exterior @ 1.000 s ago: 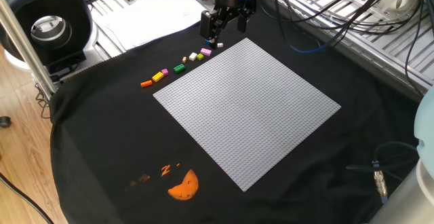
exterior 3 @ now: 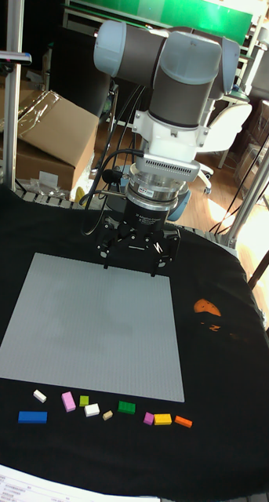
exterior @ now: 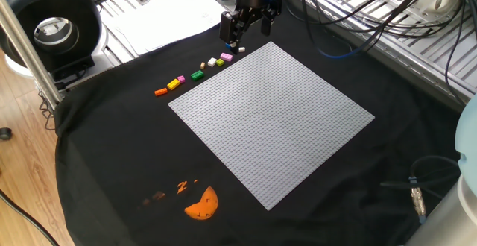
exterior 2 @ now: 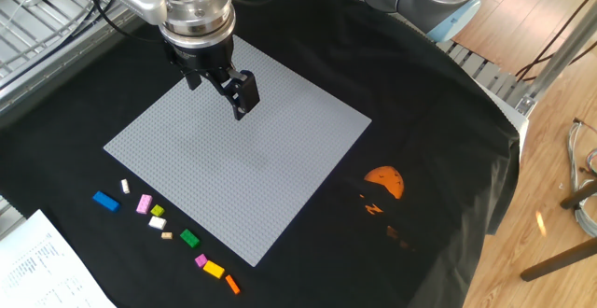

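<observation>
An empty grey baseplate (exterior 3: 93, 335) lies flat on the black cloth. Along one side of it is a loose row of small bricks: blue (exterior 3: 32, 416), small white (exterior 3: 40, 396), pink (exterior 3: 68, 401), lime (exterior 3: 84, 401), white (exterior 3: 92, 410), tan (exterior 3: 107, 415), green (exterior 3: 126, 407), magenta (exterior 3: 148, 418), yellow (exterior 3: 162, 420) and orange (exterior 3: 183, 421). My gripper (exterior 2: 217, 99) hangs in the air, pointing down, clear of every brick. Its two fingers stand wide apart with nothing between them. From exterior view 1, the gripper (exterior: 249, 40) partly hides the blue brick.
Printed papers (exterior: 160, 19) lie beyond the brick row. Cables (exterior: 373, 30) run along the metal rack at one side. An orange printed mark (exterior: 202, 203) is on the cloth, where the surface is otherwise bare.
</observation>
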